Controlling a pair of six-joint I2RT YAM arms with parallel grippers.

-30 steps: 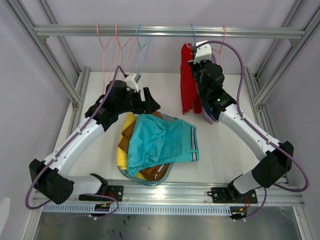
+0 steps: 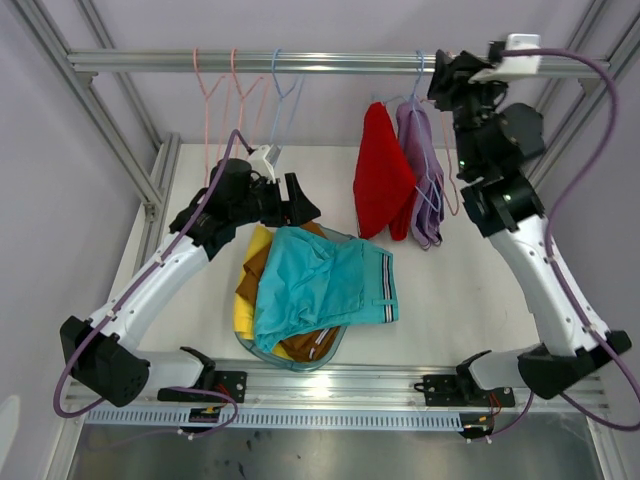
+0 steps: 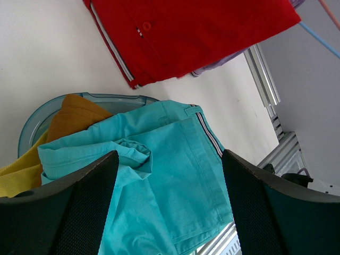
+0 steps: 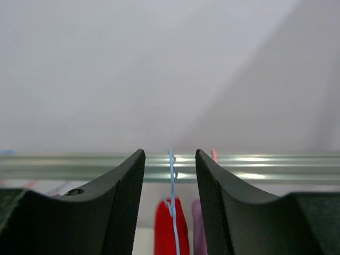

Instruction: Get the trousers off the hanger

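Observation:
Red trousers [image 2: 382,175] hang below the rail on a blue hanger, with purple trousers [image 2: 420,175] beside them on a pink hanger. My right gripper [image 2: 445,70] is raised to rail height near the blue hanger's hook; in the right wrist view its open fingers [image 4: 114,207] frame a blue hook [image 4: 172,180] farther off, and the image is blurred. My left gripper [image 2: 293,205] stands open over turquoise trousers [image 2: 320,280], with nothing between its fingers in the left wrist view.
Yellow, brown and turquoise clothes lie in a clear bin [image 2: 343,338] on the white floor. Empty pink and blue hangers hang at the left of the rail [image 2: 150,60]. Frame posts stand at both sides.
My right arm has moved up and to the right. The red trousers and their hanger have shifted right and turned. The left arm is unchanged.

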